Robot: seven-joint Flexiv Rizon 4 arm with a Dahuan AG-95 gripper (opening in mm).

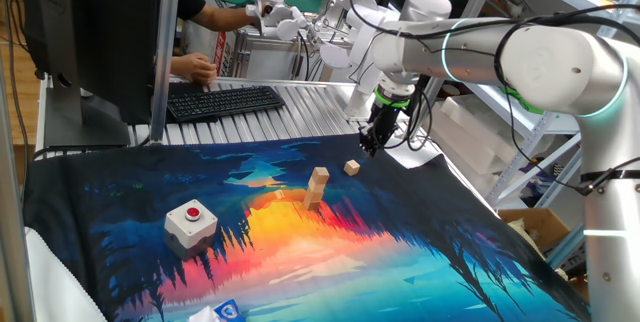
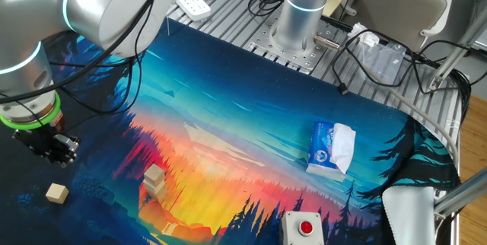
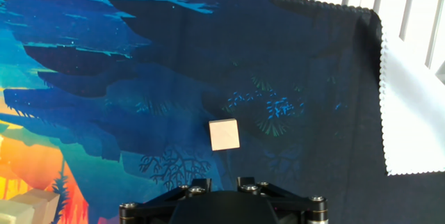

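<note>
A single light wooden cube point(image 3: 224, 135) lies alone on the dark part of the printed cloth, just ahead of my gripper in the wrist view. The same loose cube point(image 1: 352, 167) shows near the cloth's far edge in exterior view 1, and the cube point(image 2: 57, 193) is at lower left in exterior view 2. My gripper point(image 2: 67, 154) hangs above the cloth, apart from that cube. A gap shows between its two fingertips, with nothing held. A short stack of wooden cubes point(image 1: 316, 190) stands upright on the orange area; its cubes point(image 3: 35, 204) are partly cut off in the wrist view.
A grey box with a red button point(image 1: 191, 227) sits on the cloth. A blue-and-white tissue pack point(image 2: 330, 151) lies farther over. Behind the cloth are a keyboard point(image 1: 225, 103) and a monitor point(image 1: 95, 52). A person's hand point(image 1: 195, 68) rests beyond the keyboard. Around the loose cube the cloth is clear.
</note>
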